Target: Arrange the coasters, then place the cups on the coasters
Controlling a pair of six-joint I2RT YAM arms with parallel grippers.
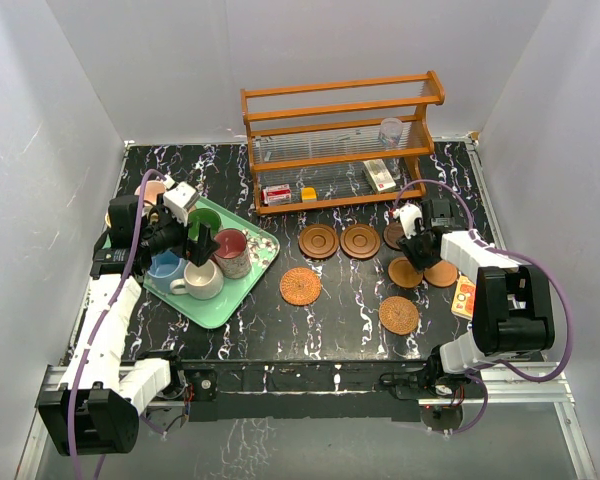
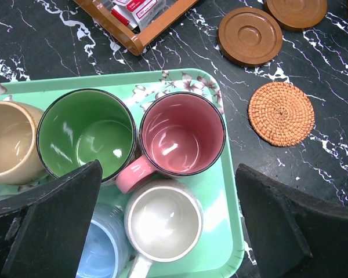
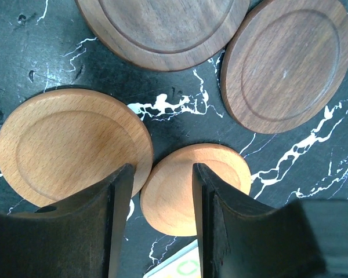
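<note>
Over the green tray, my left gripper stands open with nothing between its fingers. Below it are a red cup, a green cup, a white cup, a blue cup and a beige cup. My right gripper is low over two touching light wooden coasters. Its left fingertip overlaps the larger-looking coaster; the other coaster shows between the separated fingers. Whether they clamp an edge is unclear. Dark wooden coasters lie beyond.
Two brown coasters lie before the wooden rack. Woven coasters sit nearer the front, with bare marble between them. A glass stands on the rack. An orange box lies beside the right arm.
</note>
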